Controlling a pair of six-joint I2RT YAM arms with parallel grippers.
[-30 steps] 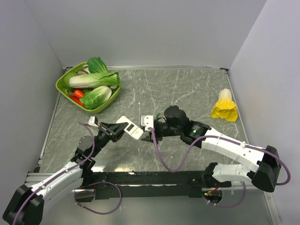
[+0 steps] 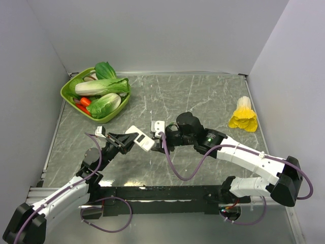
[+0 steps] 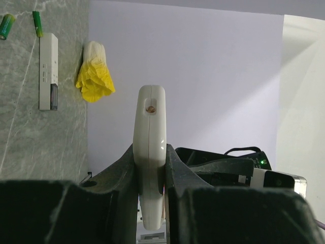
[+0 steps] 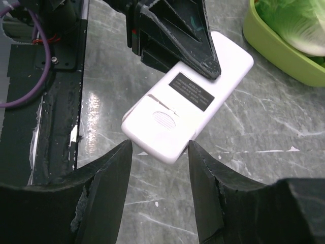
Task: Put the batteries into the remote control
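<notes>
The white remote control [image 2: 140, 137] is held raised, back face up, by my left gripper [image 2: 131, 140], shut on it; the left wrist view shows it end-on [image 3: 150, 127] between the fingers. In the right wrist view its battery cover [image 4: 157, 127] faces up at the near end. My right gripper has its fingertips at that end, around the cover's edge; whether they grip it is unclear. Two green batteries [image 3: 7, 25] [image 3: 37, 23] lie on the table beside a white box [image 3: 48, 71] in the left wrist view.
A green basket of vegetables [image 2: 68, 96] stands back left. A yellow-and-white cabbage [image 2: 243, 117] lies at the right wall. Grey walls surround the marble table, whose back middle [image 2: 172, 91] is clear.
My right gripper and arm have shifted very slightly from a second ago at the remote's end. The left gripper and remote look unchanged.
</notes>
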